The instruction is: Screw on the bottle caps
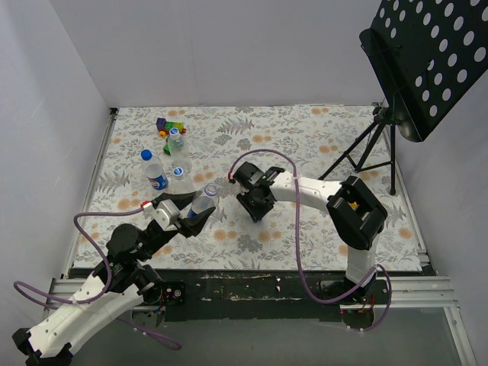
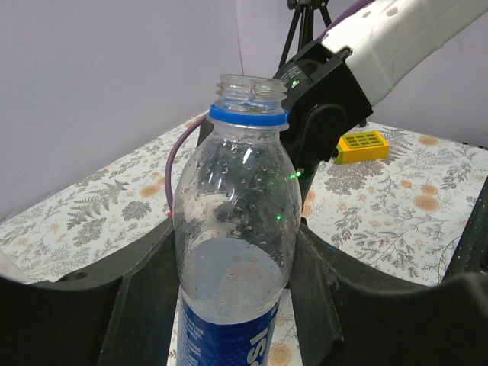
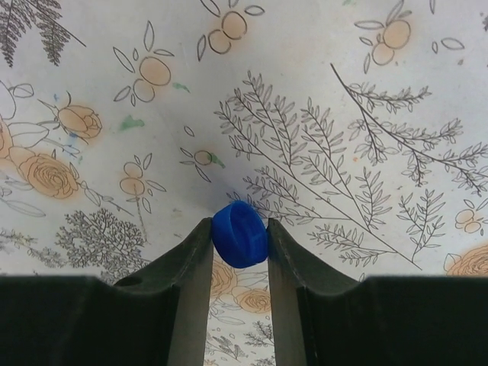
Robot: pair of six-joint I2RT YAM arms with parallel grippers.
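Note:
My left gripper is shut around the clear Pepsi bottle [image 2: 236, 194], which stands upright with a bare threaded neck [image 2: 252, 88] above a blue ring. In the top view this bottle [image 1: 203, 200] is at the left front. In the right wrist view, a blue cap [image 3: 238, 235] sits pinched between the fingertips of my right gripper, tilted with its hollow side facing right. Fingers touch it on both sides. From above, the right gripper [image 1: 256, 212] is over mid-table, well right of the bottle, and hides the cap.
A blue-capped bottle [image 1: 154, 169] and two more bottles, one at the back [image 1: 177, 143] and one nearer [image 1: 181, 181], stand at left. Colourful toy blocks [image 1: 169, 126] lie behind them. A black tripod stand [image 1: 385, 122] occupies the right; the back middle is clear.

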